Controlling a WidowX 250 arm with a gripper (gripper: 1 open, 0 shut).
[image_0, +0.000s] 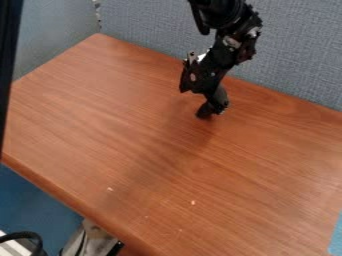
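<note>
My black arm reaches down from the top of the camera view, over the back part of an empty wooden table (147, 180). The gripper (206, 108) hangs low near the tabletop at the back centre, angled downward. No object shows at its fingers, and their spacing is hard to make out at this size and angle.
Grey fabric panels (294, 60) stand behind and left of the table. A black post (6, 50) runs along the left edge of the view. Cables (27, 240) and light items sit below the front left edge. The tabletop is otherwise clear.
</note>
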